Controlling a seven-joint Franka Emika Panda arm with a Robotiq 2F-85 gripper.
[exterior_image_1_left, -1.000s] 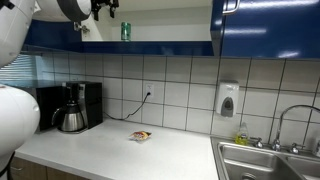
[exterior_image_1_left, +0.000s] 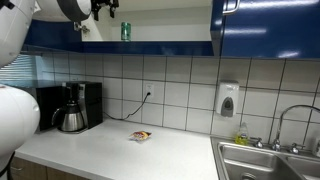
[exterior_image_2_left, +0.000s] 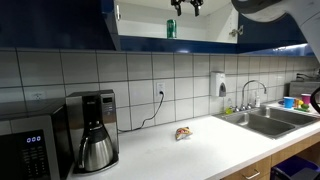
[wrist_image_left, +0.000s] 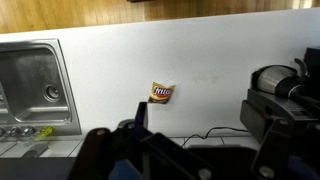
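Observation:
High up by the open wall cabinet, my gripper (exterior_image_1_left: 105, 9) stands open with nothing between its fingers. Inside the cabinet, on its shelf, a green can-like object (exterior_image_1_left: 126, 32) stands upright; in exterior view 2 the green object (exterior_image_2_left: 172, 28) appears just left of and below the gripper (exterior_image_2_left: 191, 6). Far below, an orange snack bag (wrist_image_left: 161, 93) lies alone on the white counter, well apart from the gripper. The wrist view looks straight down on it, with dark gripper parts along the lower edge.
A coffee maker (exterior_image_2_left: 95, 130) with a steel carafe and a microwave (exterior_image_2_left: 30, 150) stand at the counter's left end. The sink (exterior_image_1_left: 248, 163) is on the right, below a soap dispenser (exterior_image_1_left: 227, 98). A black cord (exterior_image_2_left: 139, 126) runs to the wall outlet. Most of the counter is clear.

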